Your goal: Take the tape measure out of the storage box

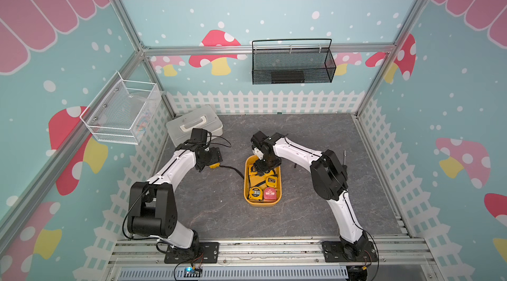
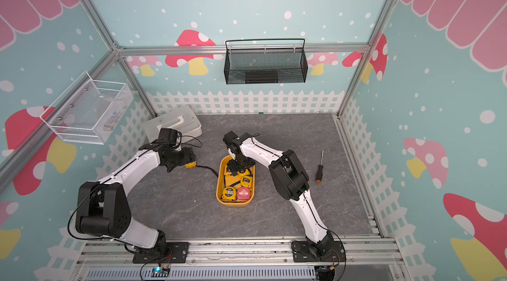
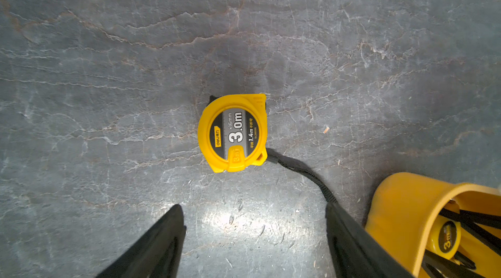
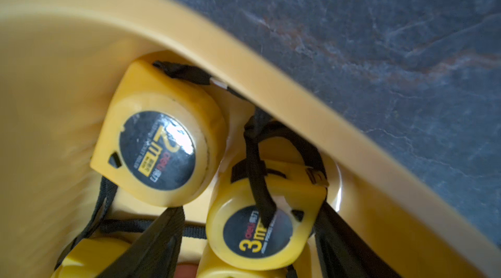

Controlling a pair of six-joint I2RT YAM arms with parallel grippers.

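Note:
On the bare table left of the box lies a yellow 3.0m tape measure (image 3: 232, 132), its black strap trailing toward the box. Above it my left gripper hangs open, with clear space between its fingers and the tape measure. The yellow storage box (image 1: 246, 180) holds several more tape measures, among them a yellow 2m one (image 4: 156, 137), a yellow 3m one (image 4: 263, 220) and a red one (image 1: 270, 194). My right gripper is inside the box's far end, open, its fingers on either side of the 3m tape measure. Whether they touch it I cannot tell.
A grey lidded case (image 1: 195, 123) stands behind the left gripper. A screwdriver (image 2: 319, 170) lies on the right side of the table. Black (image 1: 293, 67) and white (image 1: 124, 109) wire baskets hang on the walls. Open table lies in front of the left arm.

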